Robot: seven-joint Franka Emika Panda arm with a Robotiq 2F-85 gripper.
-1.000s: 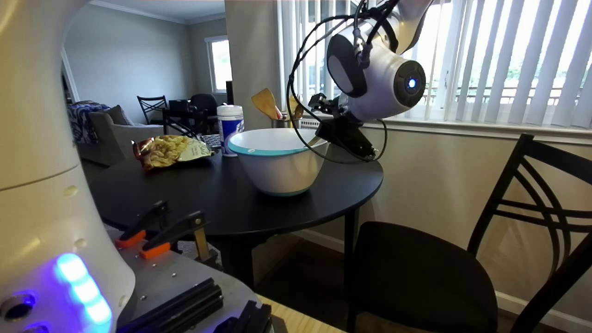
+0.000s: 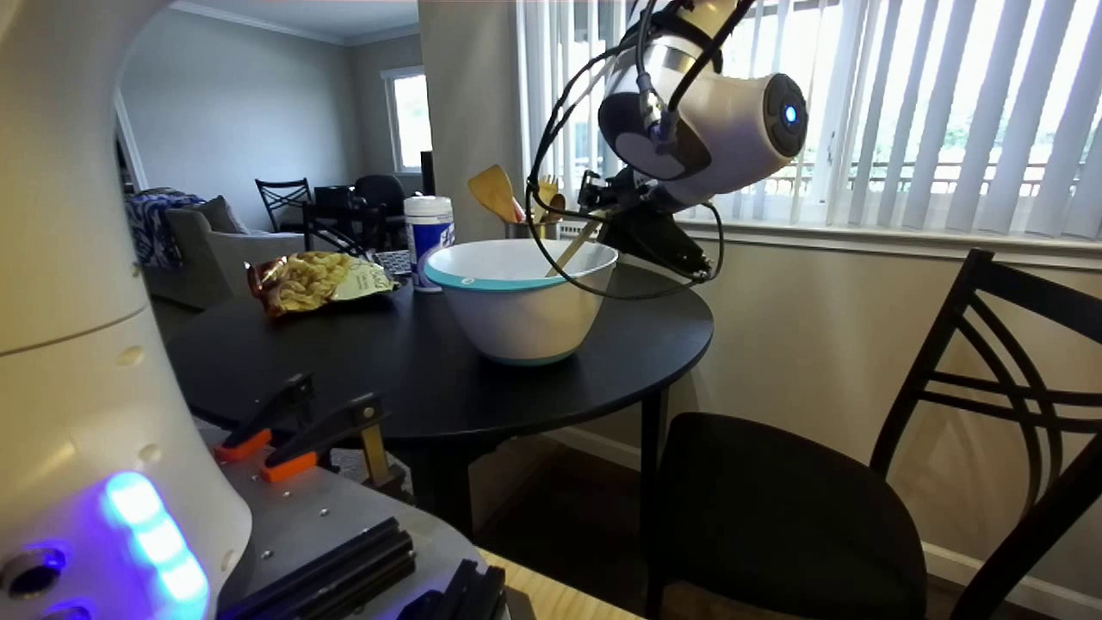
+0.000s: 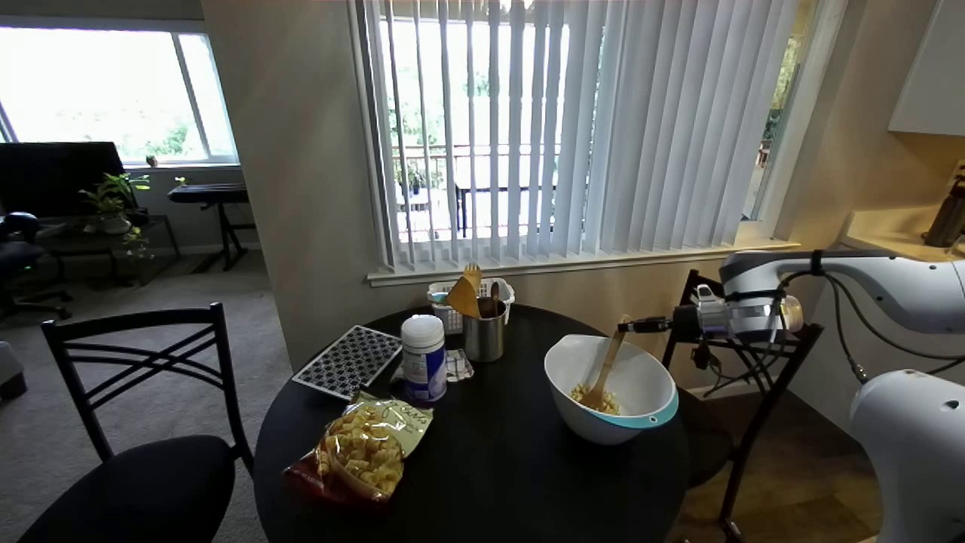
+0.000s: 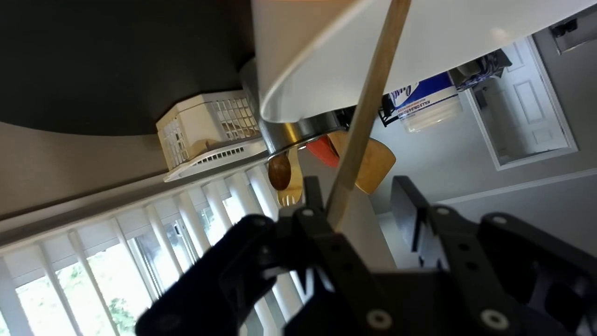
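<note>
In exterior view 2 a wooden spoon (image 3: 608, 363) leans in the white bowl (image 3: 565, 366), its head among pale yellow food pieces (image 3: 579, 394) at the bottom. My gripper reaches in from the right, level with the upper end of the handle. From the wrist view, the handle (image 4: 366, 109) runs between the fingers, close against the left one, and a clear gap separates it from the right finger (image 4: 407, 204). The fingers stand part open. Whether the left finger touches the handle, I cannot tell.
On the black table (image 3: 507, 470) lie an open snack bag (image 3: 366, 448), a wipes canister (image 3: 423, 362), a metal utensil holder (image 3: 485, 335), a white basket (image 3: 448, 317) and a patterned board (image 3: 348, 360). A black chair (image 2: 795, 517) stands beside the table.
The gripper and wrist have risen a little and tilted differently in exterior view 1. More of the spoon handle now shows above the bowl's rim. The bowl stays put.
</note>
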